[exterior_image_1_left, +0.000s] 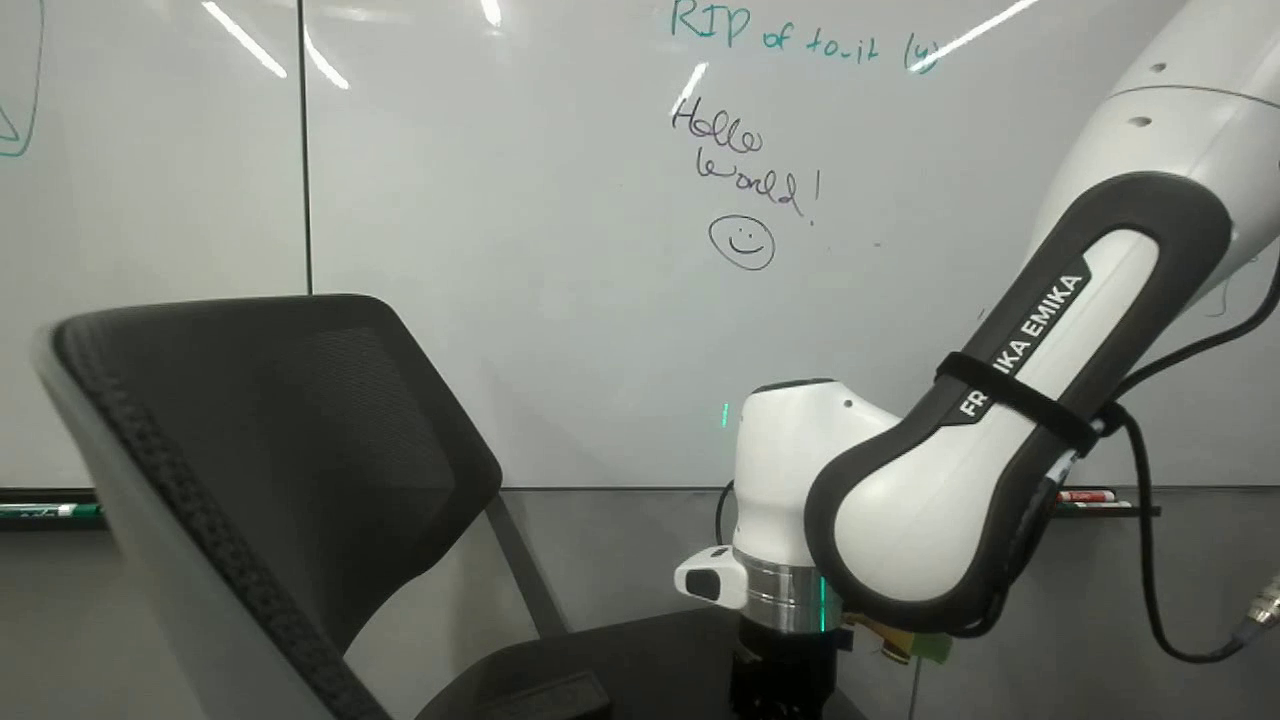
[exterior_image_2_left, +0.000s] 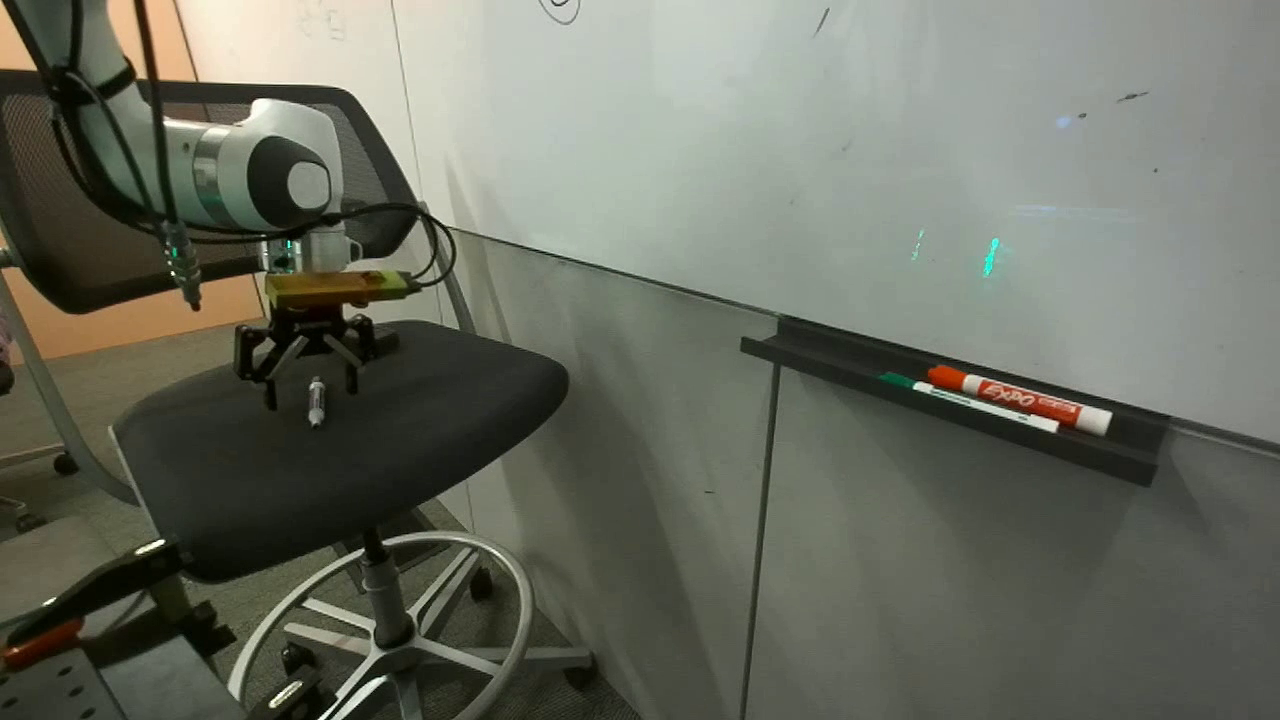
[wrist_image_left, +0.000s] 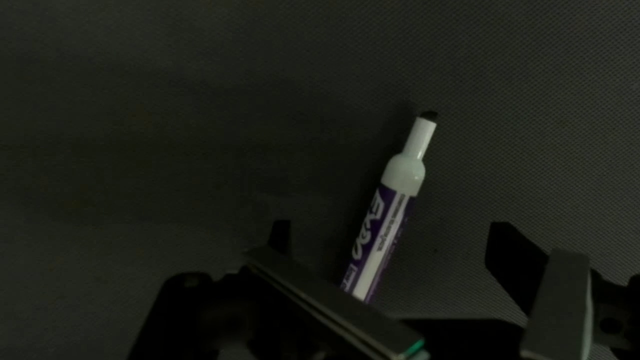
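Note:
A white marker with a purple label and a dark tip (wrist_image_left: 388, 216) lies on the dark seat of the chair (exterior_image_2_left: 480, 384). In the wrist view its lower end is hidden behind one finger. My gripper (exterior_image_2_left: 312, 386) stands open over the seat, pointing down, with its fingers spread wide. Exterior view 2 shows the marker (exterior_image_2_left: 317, 402) between and just in front of the fingertips. From the wrist, one finger pad (wrist_image_left: 336, 300) is left of the marker and the other (wrist_image_left: 558, 303) well to its right. Nothing is gripped.
The chair's backrest (exterior_image_1_left: 264, 444) rises beside the arm. A whiteboard (exterior_image_1_left: 540, 240) with writing stands behind. On its ledge (exterior_image_2_left: 828, 346) lie a red marker (exterior_image_2_left: 1020, 400) and a thinner green-capped one (exterior_image_2_left: 984, 408). The seat around the marker is clear.

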